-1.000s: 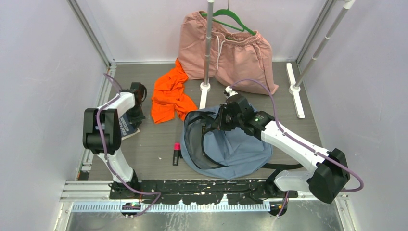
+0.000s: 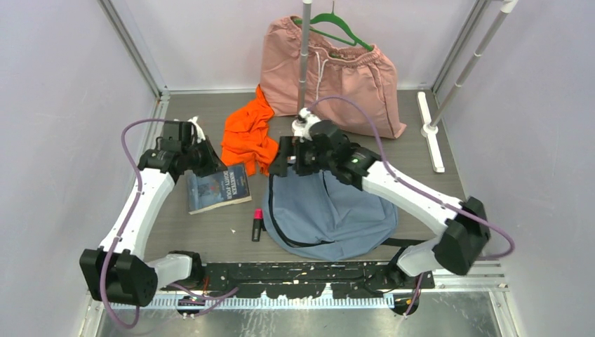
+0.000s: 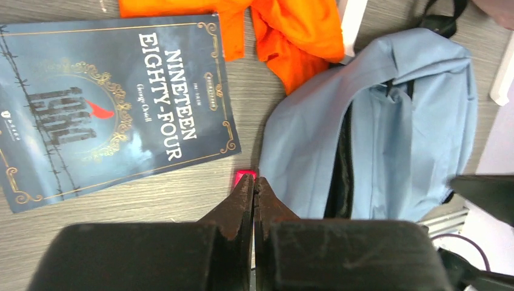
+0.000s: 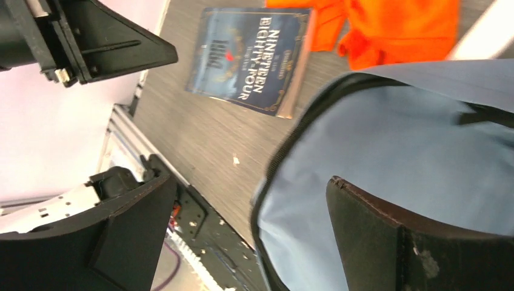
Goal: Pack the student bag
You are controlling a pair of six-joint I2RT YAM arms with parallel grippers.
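The book Nineteen Eighty Four (image 2: 217,188) lies flat left of the blue-grey bag (image 2: 333,217). My left gripper (image 2: 214,165) hangs over the book's upper area; its fingers are shut in the left wrist view (image 3: 253,185), with nothing visible between them. My right gripper (image 2: 288,154) stands open above the bag's upper left, empty between its fingers. A pink-capped marker (image 2: 257,225) lies just left of the bag, partly hidden in the left wrist view. An orange garment (image 2: 245,133) lies crumpled behind the book and bag.
One pair of pink drawstring shorts on a green hanger (image 2: 337,24) hangs at the back. Upright poles on white feet (image 2: 431,140) stand at centre back and right. Bare floor shows around the marker.
The book has shifted right, toward the bag. My left gripper moved right with the arm. My right gripper moved left and is now open; the bag's opening looks less wide.
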